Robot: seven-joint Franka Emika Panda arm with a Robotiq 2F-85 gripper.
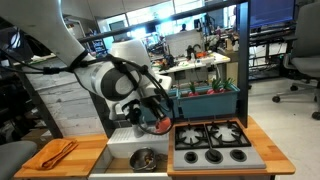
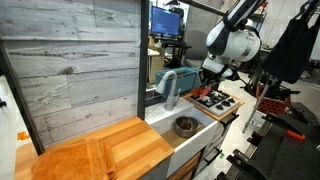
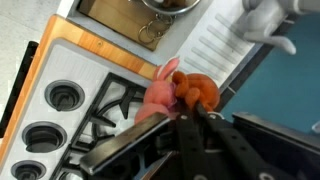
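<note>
A soft-looking pink and brown toy (image 3: 158, 97) is gripped at the tips of my gripper, which is shut on it. From the side, the toy shows as a small red-pink patch (image 1: 163, 125) under the gripper (image 1: 157, 112). It hangs in the air near the border between the sink and the stove. Down in the sink stands a metal pot (image 1: 148, 160), to the left of the toy and below it. In the wrist view only part of the pot (image 3: 168, 5) shows, at the top edge.
To the right of the sink lies a stove (image 1: 213, 157) with black grates and knobs along the front. An orange towel (image 1: 48, 154) covers part of the left counter. A grey faucet (image 2: 171, 84) rises behind the sink; blue shelving (image 1: 207, 105) backs the stove.
</note>
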